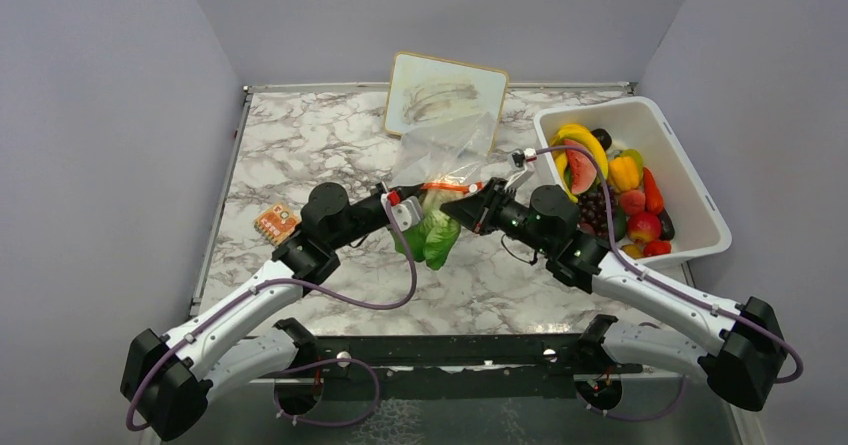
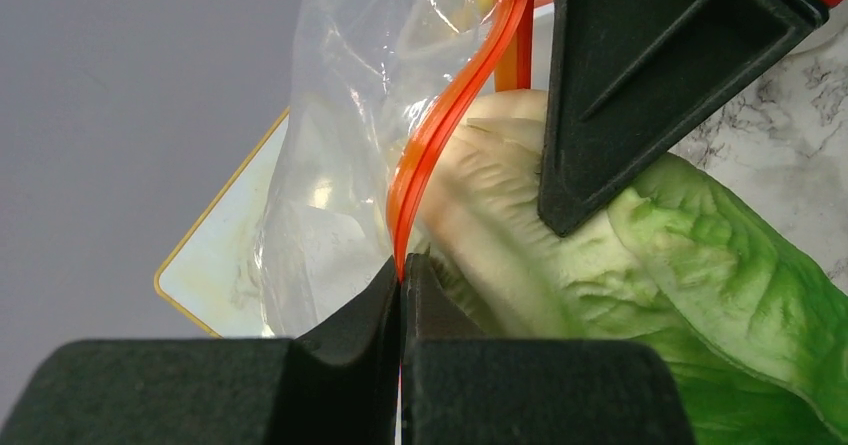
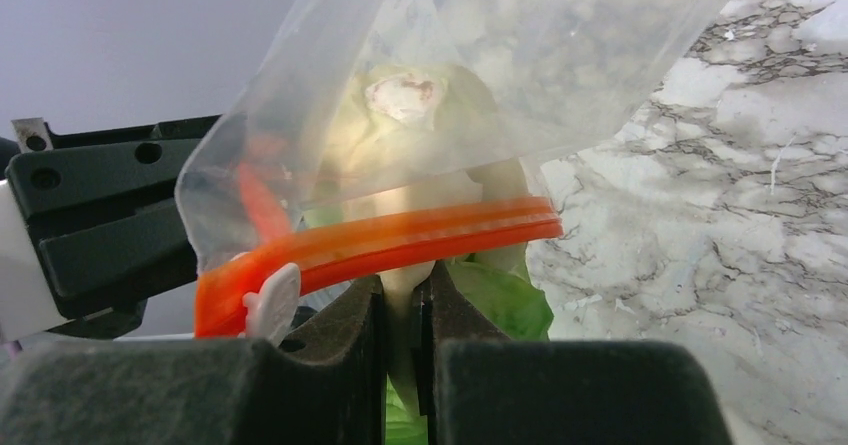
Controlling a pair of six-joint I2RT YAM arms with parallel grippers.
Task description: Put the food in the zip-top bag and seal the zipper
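Observation:
A clear bag [image 1: 445, 145] with an orange zipper strip [image 2: 440, 135] stretches away toward the back of the table. My left gripper is shut on the end of that strip. My right gripper is shut on the head of lettuce [image 1: 440, 233], a pale part of it between the fingers. In the right wrist view the lettuce's cut stem end [image 3: 405, 95] shows through the film, past the strip. Its green leaves hang out on the near side of the zipper. A white slider [image 3: 272, 300] sits toward one end of the strip.
A white bin [image 1: 690, 185] of assorted fruit and vegetables stands at the right. Behind the bag is a framed board [image 1: 440, 90]; a small orange packet [image 1: 277, 223] lies at the left. The table's left rear and front middle are clear.

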